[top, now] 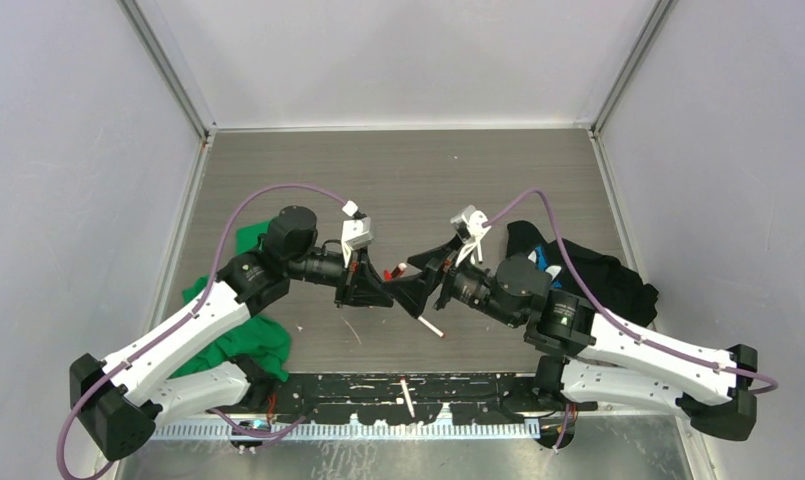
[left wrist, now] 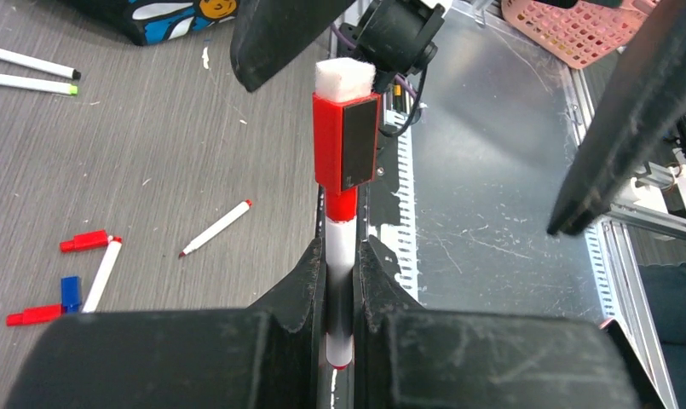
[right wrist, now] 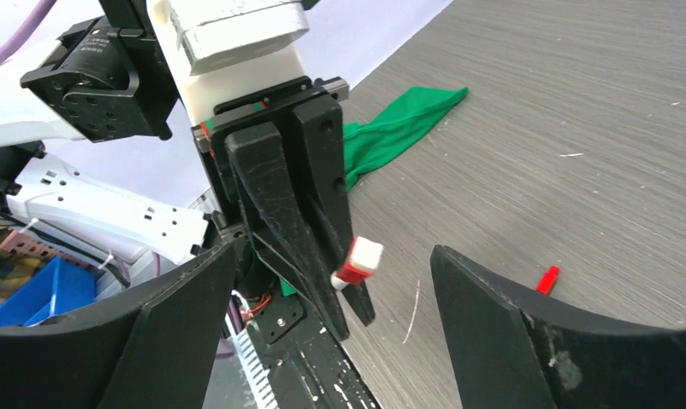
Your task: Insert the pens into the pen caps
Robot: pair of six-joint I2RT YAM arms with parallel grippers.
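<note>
My left gripper is shut on a white marker (left wrist: 339, 273), held upright with a red end and a red cap-like piece (left wrist: 331, 141) with a white tip on top. My right gripper is open around that marker's top, its two fingers apart on either side in the left wrist view; the marker's red and white end (right wrist: 357, 260) sits between my right gripper's fingers in the right wrist view. On the table lie red caps (left wrist: 83, 242), a blue cap (left wrist: 71, 293) and white markers (left wrist: 214, 229).
A green cloth (top: 243, 350) lies at left, a black cloth (top: 618, 290) at right. Two more markers (left wrist: 28, 83) lie near the black cloth. The back of the table is clear.
</note>
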